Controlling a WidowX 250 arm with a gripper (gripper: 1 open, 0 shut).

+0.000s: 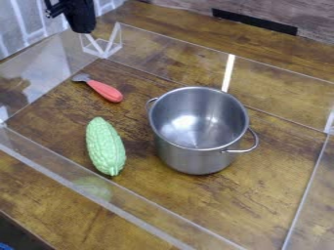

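A steel pot [198, 146] with two side handles stands empty on the wooden table, right of centre. A pale green bitter melon [104, 145] lies to its left. Behind that lies a utensil with a red handle [104, 91] and a thin metal end. The dark gripper [81, 27] is at the top left edge, mostly out of frame, high above and behind the utensil; its fingers cannot be made out.
A clear-walled enclosure [229, 73] borders the work area on the wooden table [274, 195]. The table is bare around the pot's front and right. A dark slot shows at the back.
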